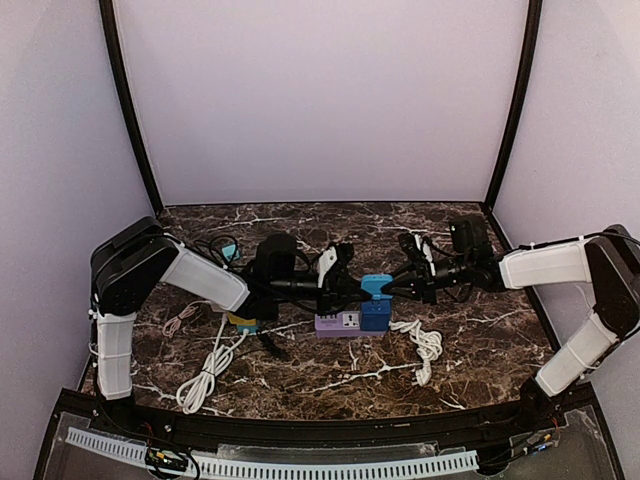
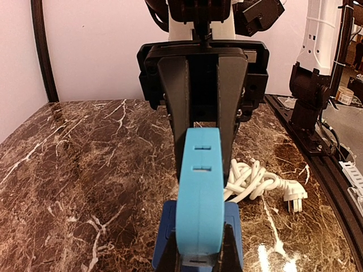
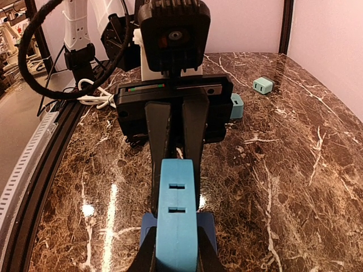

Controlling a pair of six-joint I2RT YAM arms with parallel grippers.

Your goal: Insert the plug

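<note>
A light-blue plug adapter is held upright between my two grippers, with two slots along its top edge in both wrist views. Right below it is the dark-blue block at the right end of a lilac socket box; whether the two touch is hidden. My right gripper is shut on the adapter from the right. From the left, my left gripper is shut at the adapter's other end. In the left wrist view its fingers show beside the adapter's lower end; how firmly they grip cannot be seen.
A coiled white cord with a plug lies right of the box, and another white cord at front left. Pale-blue adapters lie under and behind the left arm. The front middle of the marble table is clear.
</note>
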